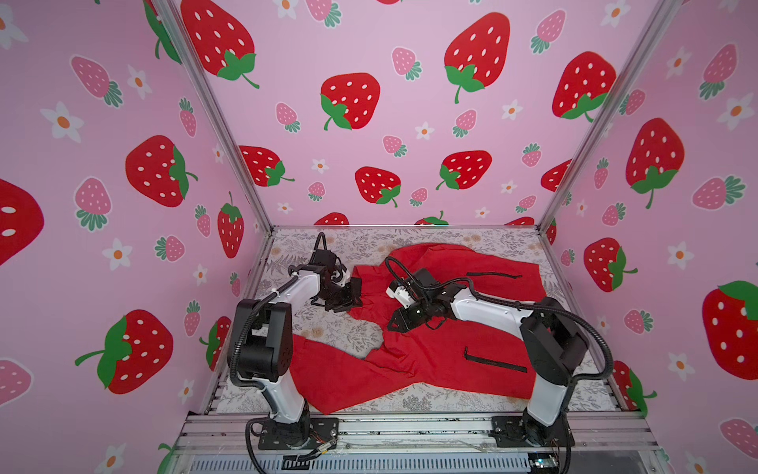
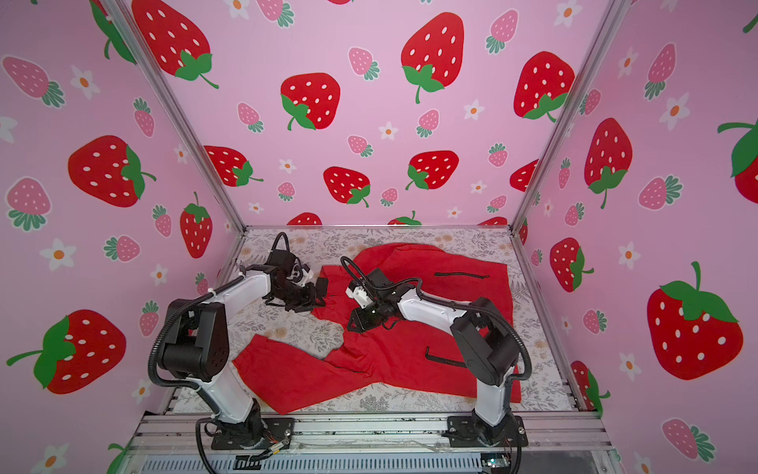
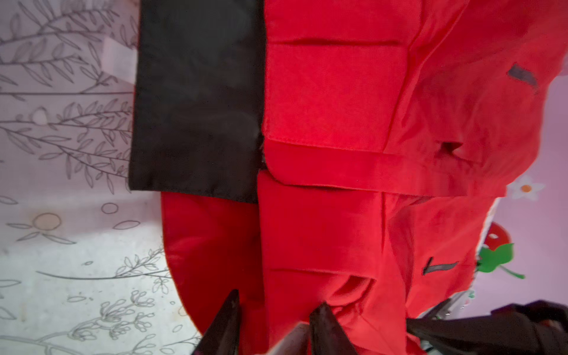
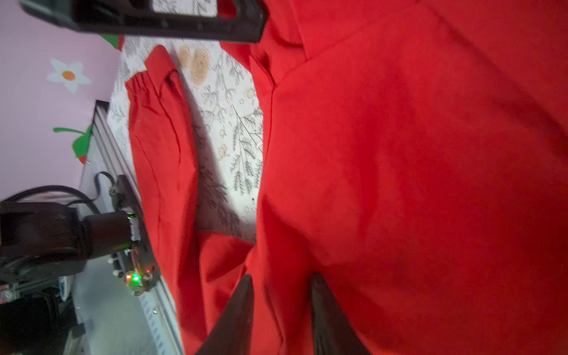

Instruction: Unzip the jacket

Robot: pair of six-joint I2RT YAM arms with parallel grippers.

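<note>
The red jacket (image 1: 473, 339) lies spread on the patterned surface, a sleeve (image 1: 339, 379) reaching out at the front left. My left gripper (image 1: 352, 300) is low by the jacket's left edge, beside its black panel (image 3: 198, 100). In the left wrist view its fingers (image 3: 224, 322) stand apart over the red front placket (image 3: 319, 227), with a pale blurred shape low between them that I cannot identify. My right gripper (image 1: 396, 325) is over the jacket's middle; its fingers (image 4: 236, 319) are apart above red cloth, and contact cannot be told. No zipper pull can be made out.
Two dark strips (image 1: 496, 360) mark the jacket's right part. Both grippers are close together, and the right gripper's dark finger shows at the left wrist view's lower right. Bare patterned surface (image 1: 339, 328) shows between sleeve and body. Strawberry-printed walls (image 1: 426, 181) enclose the space.
</note>
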